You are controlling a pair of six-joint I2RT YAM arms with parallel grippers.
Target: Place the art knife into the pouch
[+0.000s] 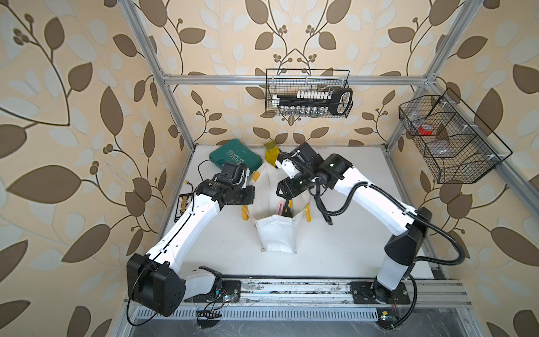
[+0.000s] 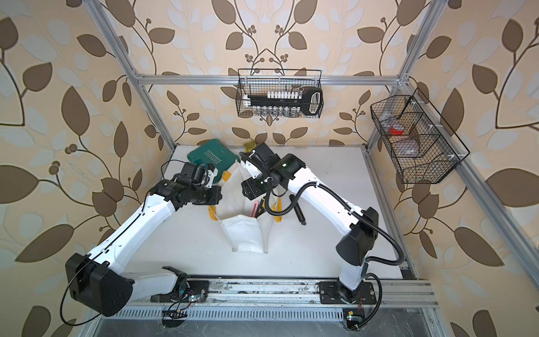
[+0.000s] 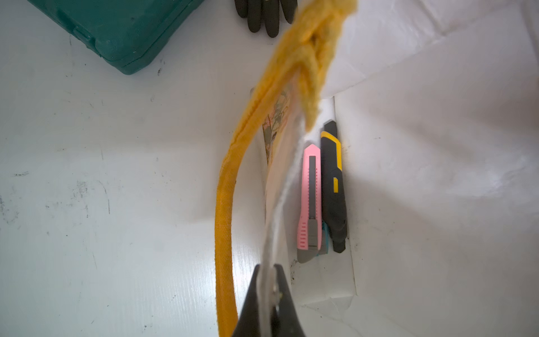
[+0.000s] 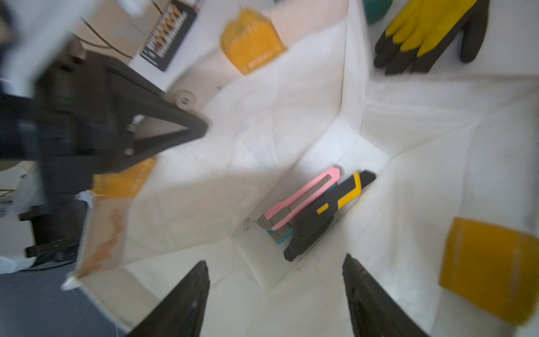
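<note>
The white pouch (image 1: 275,236) with yellow straps stands on the table, its mouth open. Inside lie a black-and-yellow art knife (image 3: 334,191) and a pink knife (image 3: 308,202), with a teal one (image 4: 280,236) partly hidden beneath. My left gripper is shut on the pouch's rim, seen close in the left wrist view. My right gripper hangs over the pouch's mouth, open, with nothing between its fingers, the knives lying below it.
A green case (image 1: 235,154) and yellow-black gloves (image 4: 426,33) lie at the back. A black bar (image 2: 297,210) lies right of the pouch. Wire baskets (image 2: 280,95) hang on the frame. The table's right side has free room.
</note>
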